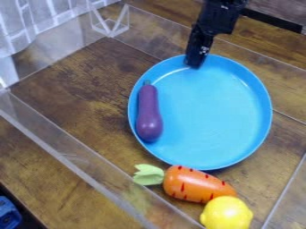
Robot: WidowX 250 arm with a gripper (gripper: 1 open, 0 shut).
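Observation:
A blue plate [209, 116] lies on the wooden floor of a clear-walled box, with a purple eggplant [148, 114] on its left side. My black gripper [198, 60] is down at the plate's far rim, shut, with nothing visible between its fingers. An orange carrot with a green top [195, 184] lies near the front right, below the plate, beside a yellow lemon [226, 215].
Clear plastic walls border the floor at the back, left and front. Bare wood [84, 85] is open to the left of the plate. A dark blue object [10, 213] is at the lower left edge.

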